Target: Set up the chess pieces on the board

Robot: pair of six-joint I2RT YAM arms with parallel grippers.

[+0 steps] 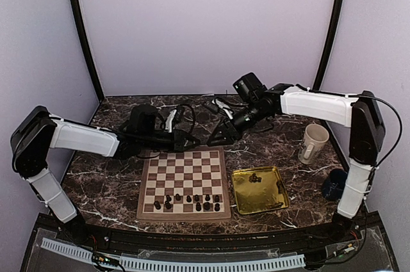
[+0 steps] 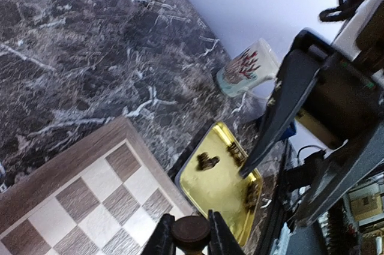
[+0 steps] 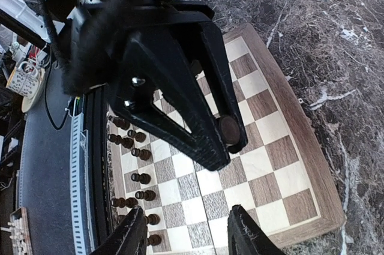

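Observation:
A dark chess piece is gripped by my left gripper, its round base facing the left wrist camera. The same piece shows between the left fingers in the right wrist view, above the chessboard. My right gripper stands open just right of the left one, apart from it, with nothing between its fingers. Several dark pieces stand in two rows along the board's near side. More pieces lie in the gold tray.
The tray sits right of the board. A white mug stands behind it on the right, and a dark blue cup is at the right edge. The middle and far squares of the board are bare.

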